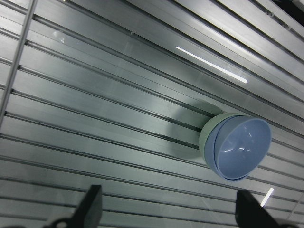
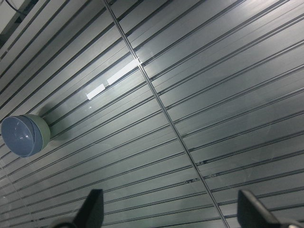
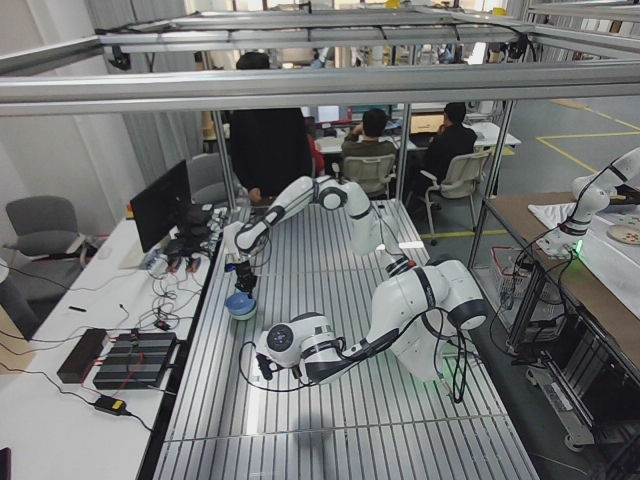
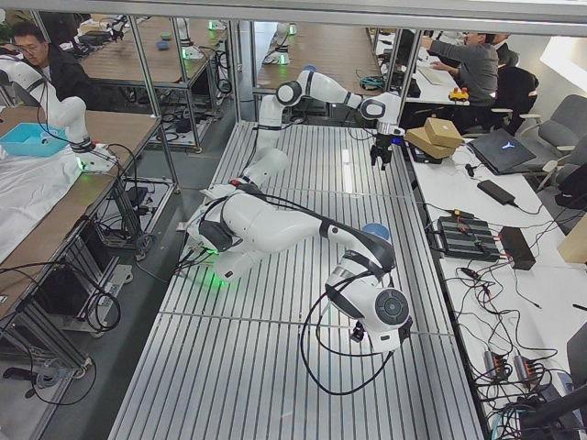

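Two blue bowls appear nested in a pale green bowl, with the blue inner bowl uppermost; the stack (image 2: 23,133) is also left in the right wrist view. My left gripper, on the near arm, is open and empty above the slatted table (image 1: 95,118), with the stack ahead to its right. My right gripper, on the far arm, is open and empty, with the stack off to its left. In the camera left view the near arm partly screens the table around the bowls.
A desk (image 3: 60,430) with electronics, cables and a monitor (image 3: 160,205) borders the table on one side, a brown side table (image 3: 620,300) with another arm on the other. Metal frame posts surround the workspace. Much of the slatted surface is clear.
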